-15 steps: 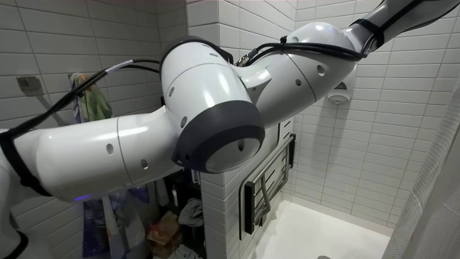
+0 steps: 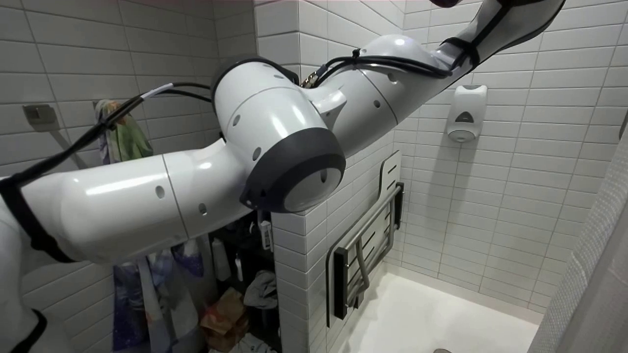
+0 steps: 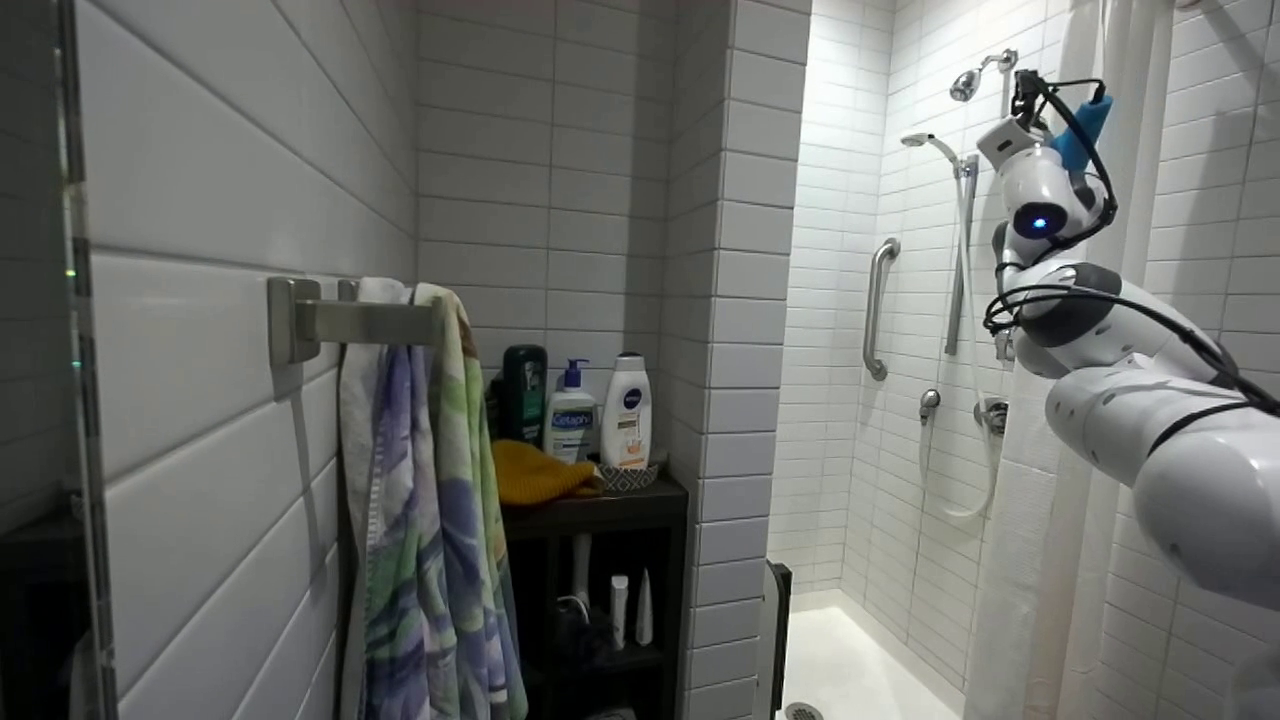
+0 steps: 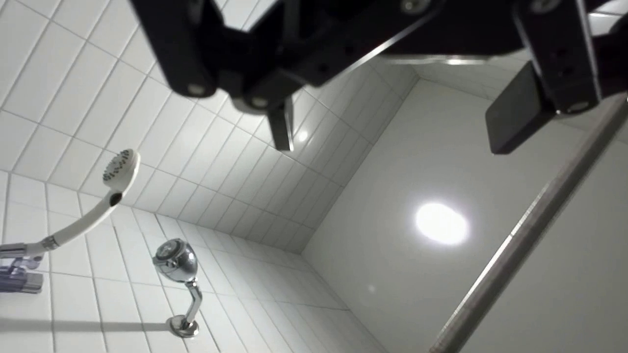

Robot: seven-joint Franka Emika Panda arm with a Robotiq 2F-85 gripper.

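Observation:
My gripper stands open in the wrist view, its two black fingers wide apart with only ceiling and wall tiles behind the gap. Below and to its left in that view are a white hand shower (image 4: 120, 170) on its holder and a chrome shower head (image 4: 176, 260) on the wall, both clear of the fingers. Exterior view 2 shows the raised arm (image 3: 1044, 198) by the curtain, in front of the hand shower (image 3: 930, 142) and the fixed shower head (image 3: 964, 84). The fingers cannot be made out there, and exterior view 1 leaves them outside its frame.
A curtain rod (image 4: 524, 235) crosses the wrist view, and the shower curtain (image 3: 1020, 564) hangs close to the arm. On the shower walls are a grab bar (image 3: 879, 310), a folded seat (image 2: 368, 235) and a soap dispenser (image 2: 468, 112). The shower floor (image 2: 412, 317) looks clear.
In exterior view 1 the elbow and forearm have shifted left, and the elbow's lower edge sits higher. The soap dispenser, partly covered before, is now in full view.

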